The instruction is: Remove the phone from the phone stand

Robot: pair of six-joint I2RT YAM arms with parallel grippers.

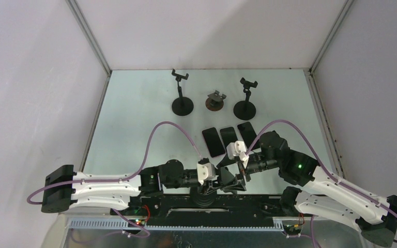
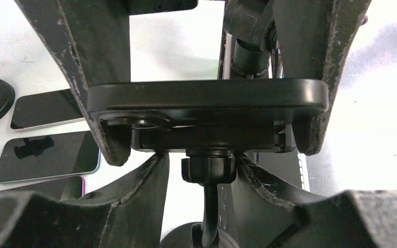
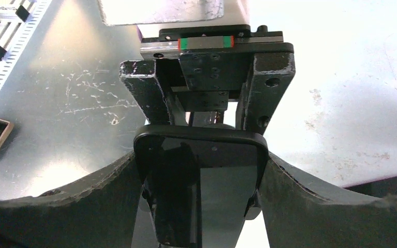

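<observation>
The phone [image 3: 227, 201] sits in the stand's holder [image 2: 212, 138], its dark face showing in the right wrist view and its edge across the left wrist view. Below the holder runs the stand's neck [image 2: 210, 206]. My left gripper has its fingers parted either side of that neck, with a gap beside it. The fingers [image 3: 119, 201] of my right gripper flank the phone's two sides; whether both press on it cannot be told. In the top view the arms hide most of the phone, above the stand's round base [image 1: 202, 200].
Farther back are a tall empty stand [image 1: 182, 106], a short stand [image 1: 214, 104] and another tall stand [image 1: 244, 110]. Three loose phones lie in a row, one nearest the left [image 1: 213, 142]. The table's far left is clear.
</observation>
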